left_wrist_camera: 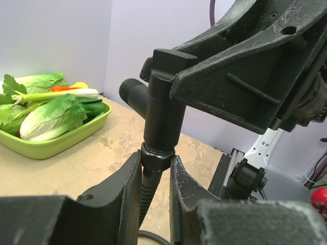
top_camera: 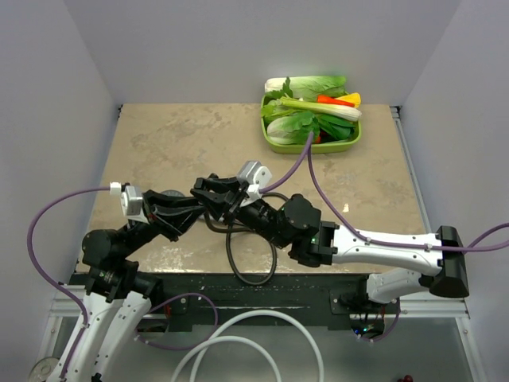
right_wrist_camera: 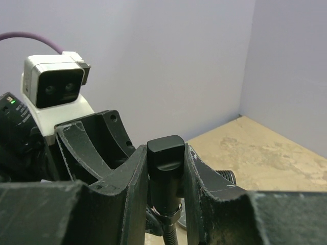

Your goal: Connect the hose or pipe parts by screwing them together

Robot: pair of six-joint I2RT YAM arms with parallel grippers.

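Observation:
In the left wrist view a black connector body (left_wrist_camera: 162, 115), with a threaded side outlet, stands upright on a ribbed hose (left_wrist_camera: 147, 194). My left gripper grips it at the metal nut. Above, my right gripper holds its top. In the right wrist view my right gripper has the connector's squared top between its fingers. In the top view both grippers meet left of centre, above a dark looped hose (top_camera: 272, 259) on the worktop; the joint itself is mostly hidden there.
A green basket (top_camera: 310, 148) of vegetables stands at the back right of the beige worktop (top_camera: 159, 135). Pale walls enclose the back and sides. White tubing (top_camera: 310, 342) loops below the front edge.

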